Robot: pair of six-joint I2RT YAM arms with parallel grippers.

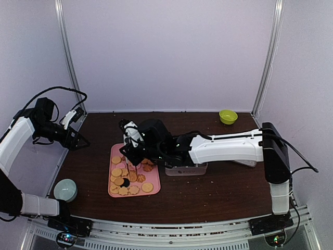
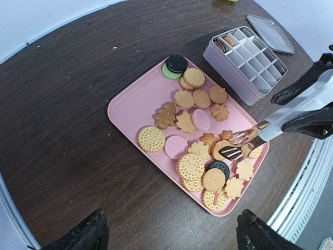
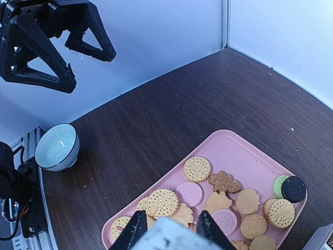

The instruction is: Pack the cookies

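A pink tray (image 1: 156,188) of assorted cookies lies left of centre on the dark table. My right gripper is over it, shut on a metal slotted utensil with a light handle (image 2: 281,122). The utensil's slotted heads (image 2: 234,152) are down among the cookies at the tray's right side in the left wrist view, by a round cookie (image 2: 219,148). A divided container (image 2: 244,62) beside the tray holds a few cookies in one corner. My left gripper (image 1: 75,139) hangs open and empty at the table's left edge.
A pale blue bowl (image 1: 65,190) stands at the front left and a green bowl (image 1: 228,115) at the back right. A clear lid (image 2: 270,34) lies past the container. The table left of and behind the tray is clear.
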